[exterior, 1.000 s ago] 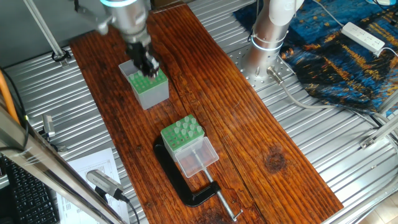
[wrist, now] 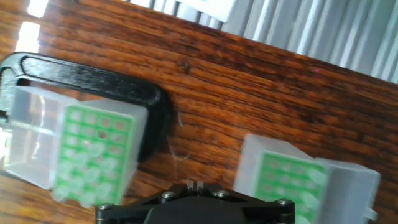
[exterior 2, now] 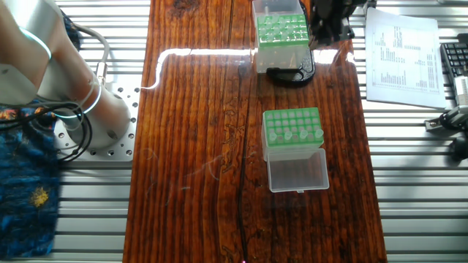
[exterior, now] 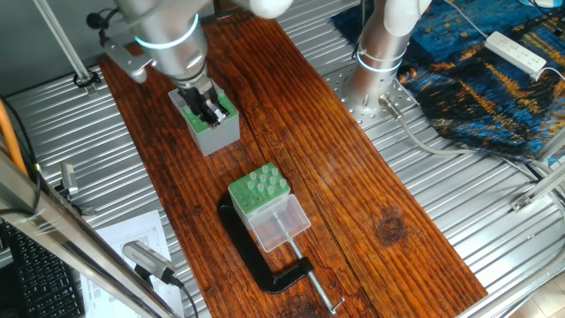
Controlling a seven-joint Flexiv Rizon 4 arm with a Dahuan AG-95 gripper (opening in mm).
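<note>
My gripper points down from the bottom edge of the wrist view, its two small tips close together with nothing visible between them. In exterior view 1 the gripper (exterior: pixel 214 116) appears in front of the far green-topped box (exterior: pixel 216 137), covering part of its top; the height gap cannot be judged. That box (exterior 2: pixel 292 123) has one row of clear tubes along its lid side in exterior view 2, its other holes looking empty. The second green-topped box (exterior: pixel 259 187) holds several clear tubes. Both clear lids hang open.
A black C-clamp (exterior: pixel 252 252) lies around the second box. My own arm's base (exterior: pixel 366 93) stands beside the wooden board (exterior: pixel 353 203). Bare wood lies between the boxes and on the board's base side. A blurred dark shape (exterior 2: pixel 330 20) near the papers is unclear.
In exterior view 1 the arm has come down the picture, toward the near side, with the gripper moving across the far box's green top. Both boxes and the clamp have stayed put.
</note>
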